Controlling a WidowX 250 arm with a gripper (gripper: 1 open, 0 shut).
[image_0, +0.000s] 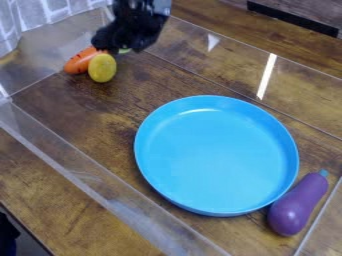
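Note:
The dark gripper (132, 38) is at the top, open, over a small group of toy foods. An orange carrot (79, 61) lies just below and left of it, beside a yellow oval object (102, 70). A bit of pale green shows behind them, mostly hidden by the gripper. The fingertips are blurred against the background.
A large blue plate (215, 155) fills the lower right of the wooden surface. A purple eggplant (297, 205) lies right of the plate. Clear walls border the left side. The upper right is clear.

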